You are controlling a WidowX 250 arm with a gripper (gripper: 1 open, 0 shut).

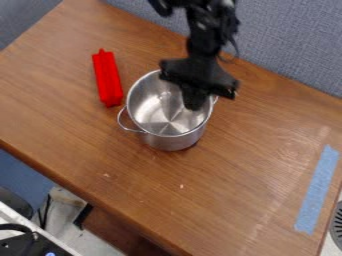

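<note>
My black gripper (195, 96) hangs over the right half of a steel pot (160, 122), its lower end at or just inside the rim; its fingertips are dark and blurred, with nothing visible held, and it looks shut. The pot stands upright on the wooden table (201, 200), handles at its sides. A red elongated object (108, 78) lies to the left of the pot, apart from it.
A blue tape strip (315, 190) lies near the table's right edge. A grey padded wall (294, 50) runs behind the table. The front and left parts of the tabletop are clear.
</note>
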